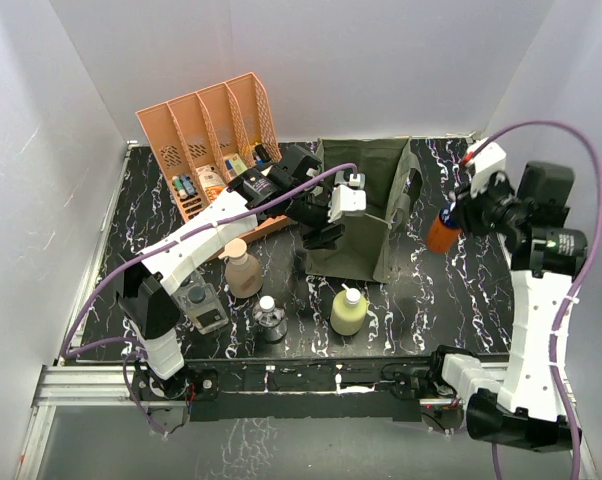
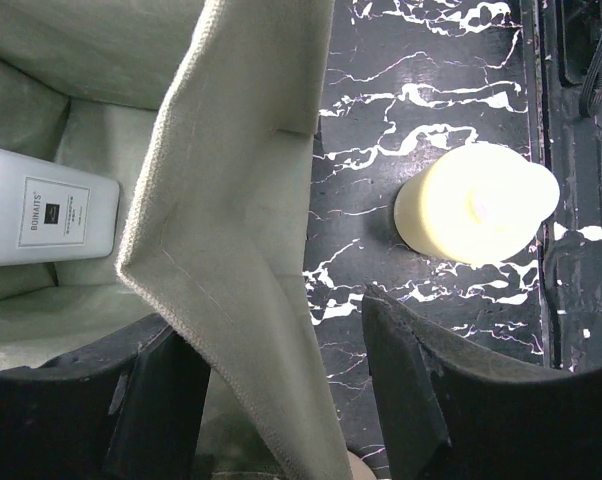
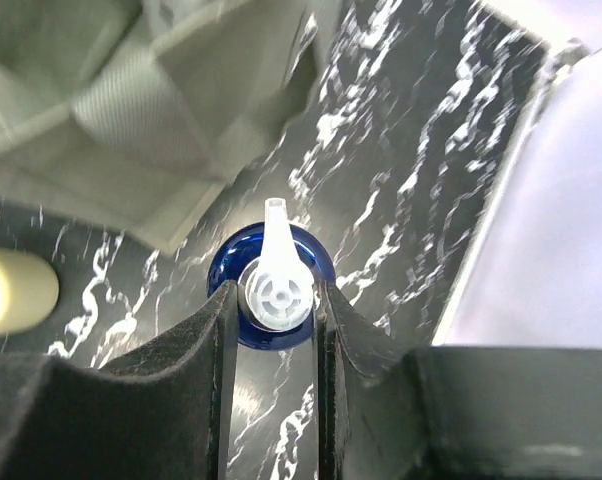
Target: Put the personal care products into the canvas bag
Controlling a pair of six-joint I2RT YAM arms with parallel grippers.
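An orange bottle (image 1: 442, 234) with blue collar and white pump (image 3: 278, 295) hangs from my right gripper, whose fingers close on the pump top. The olive canvas bag (image 1: 346, 255) stands centre; a white bottle (image 2: 46, 210) lies inside. My left gripper is open at the bag's edge, nothing visibly held. A yellow pump bottle (image 1: 347, 313), a clear bottle (image 1: 271, 322), a beige bottle (image 1: 243, 272) and transparent containers (image 1: 203, 305) stand along the front.
A peach divided organiser (image 1: 186, 140) with small items stands back left. Walls enclose the table (image 1: 461, 320); its front right is clear, and the right wall is close to the right arm.
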